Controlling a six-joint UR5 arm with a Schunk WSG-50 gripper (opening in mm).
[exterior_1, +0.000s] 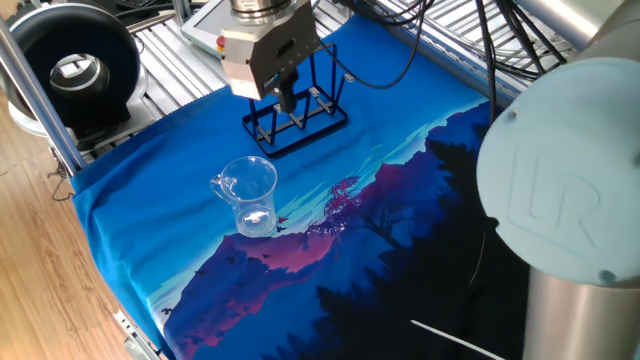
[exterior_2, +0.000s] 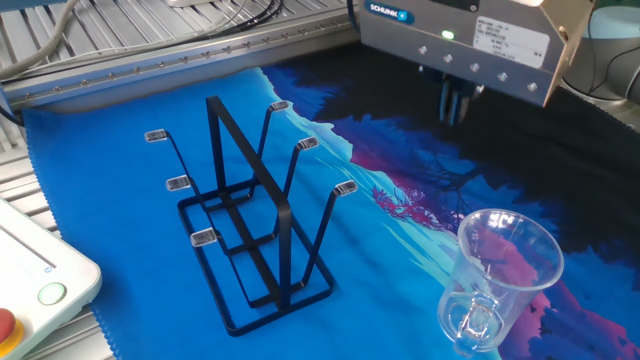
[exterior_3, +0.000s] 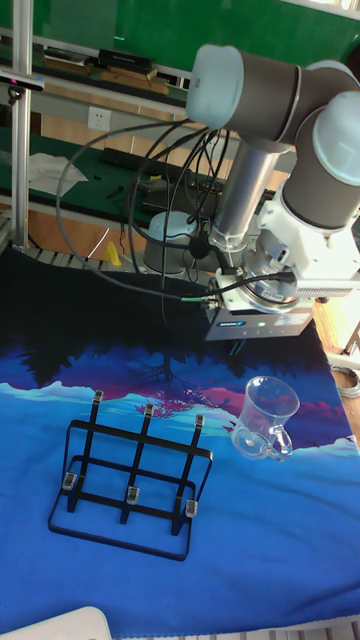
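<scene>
A clear plastic or glass beaker-like cup (exterior_1: 250, 190) with a handle stands upright on the blue cloth, its mouth facing up. It also shows at the right of exterior view 2 (exterior_2: 497, 275). A black wire rack (exterior_2: 285, 240) with several upright prongs, tipped with pale pads, stands on the cloth. My gripper (exterior_2: 455, 100) hangs above the cloth, apart from both the cup and the rack. Its dark fingers sit close together with nothing seen held. Whether they are fully shut is hard to make out. In exterior view 1 the gripper (exterior_1: 288, 98) overlaps the rack.
The printed cloth (exterior_1: 150, 190) covers the table and is largely bare around the cup. A control pendant with a red stop button (exterior_2: 8, 328) lies by the rack side. Cables (exterior_3: 80, 160) loop from the arm. A thin white strip shows against the dark part of the cloth.
</scene>
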